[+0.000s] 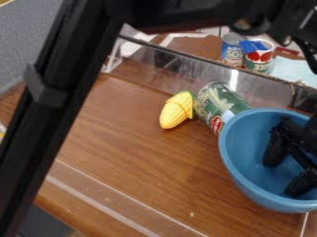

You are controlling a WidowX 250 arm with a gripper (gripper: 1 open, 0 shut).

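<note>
My black gripper point(287, 157) is down inside a blue bowl point(247, 185) at the right, its fingers apart and partly cut off by the frame's edge; I see nothing clearly held. A green can point(221, 106) lies on its side just behind the bowl, and a yellow toy corn point(176, 110) lies to the left of the can. The dark arm crosses the top and left of the view.
A clear low barrier point(161, 62) runs behind the objects, with two cans point(258, 57) beyond it. The wooden table point(136, 176) is bare at front left.
</note>
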